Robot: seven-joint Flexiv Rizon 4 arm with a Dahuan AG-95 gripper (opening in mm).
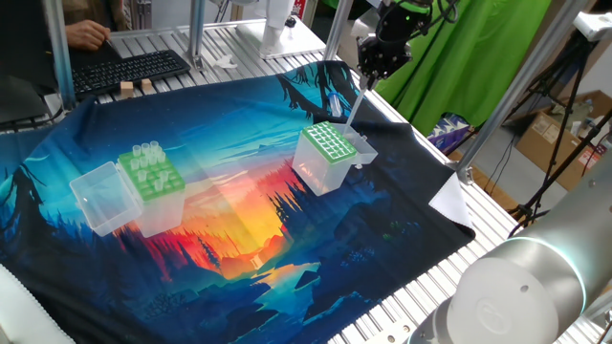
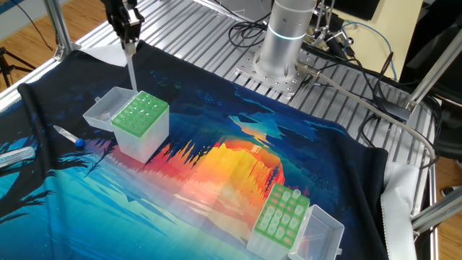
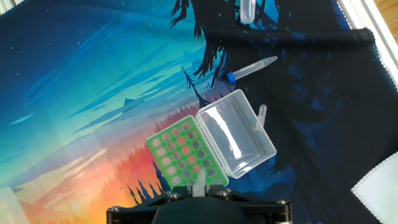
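Observation:
A long, thin translucent tip (image 1: 357,107) hangs down from my gripper (image 1: 367,82), which is shut on its upper end. In exterior view 2 the same gripper (image 2: 129,43) stands above and behind the far rack box, with the tip (image 2: 133,71) close to upright. That box has a green rack top (image 2: 140,113) whose holes look empty, and its clear lid (image 3: 236,134) lies folded open. From the wrist view, the tip (image 3: 199,182) overlaps the rack's edge; its height above the rack cannot be judged there.
A second box with a green rack (image 1: 152,173) holds several clear tips, its lid (image 1: 105,198) open beside it. A blue-capped tube (image 2: 70,136) and another clear tube (image 2: 16,156) lie on the cloth. Between the boxes the cloth is bare.

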